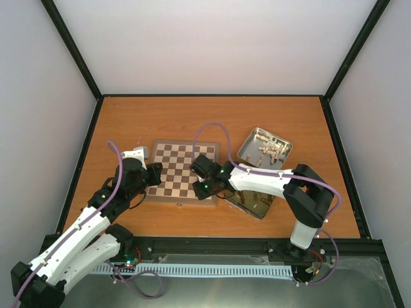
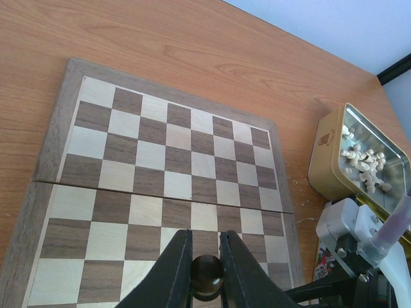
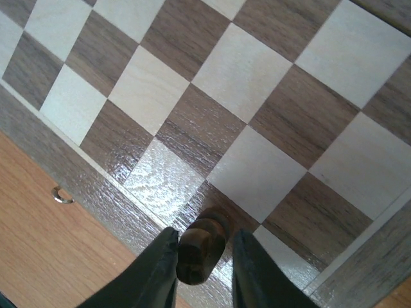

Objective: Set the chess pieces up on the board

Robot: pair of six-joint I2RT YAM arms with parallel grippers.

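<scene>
The chessboard [image 1: 168,183] lies mid-table. In the left wrist view, my left gripper is shut on a dark chess piece [image 2: 206,285], held over the board's left part in the top view. In the right wrist view, my right gripper is part open around a dark piece [image 3: 200,254] standing on a square near the board's edge and corner; whether the fingers touch it I cannot tell.
A tin of white pieces [image 1: 270,147] stands at the back right. A tray [image 1: 253,208] with dark pieces lies nearer, partly under the right arm. The table behind the board is clear.
</scene>
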